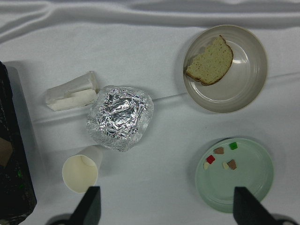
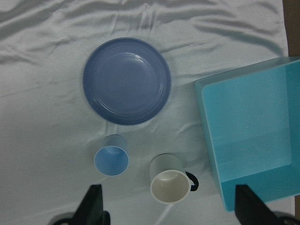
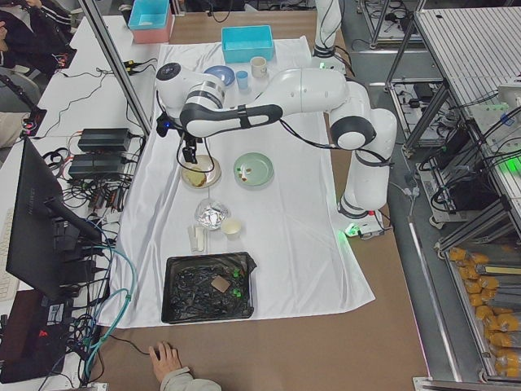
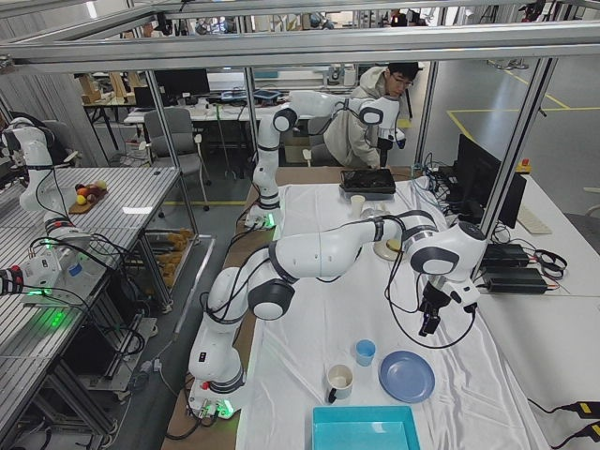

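Note:
My left gripper hangs open over the cloth, above a foil-covered dish, a cream cup, folded white paper, a beige plate with a bread slice, and a green plate with small coloured bits. My right gripper is also open, above a blue plate, a blue cup, a white mug with a black handle and a turquoise bin. Both grippers show empty in their wrist views.
A black-lined tray sits at one end of the cloth, with a person's hand beyond it. Monitors and cables line one side. The cloth between the groups of dishes has free room.

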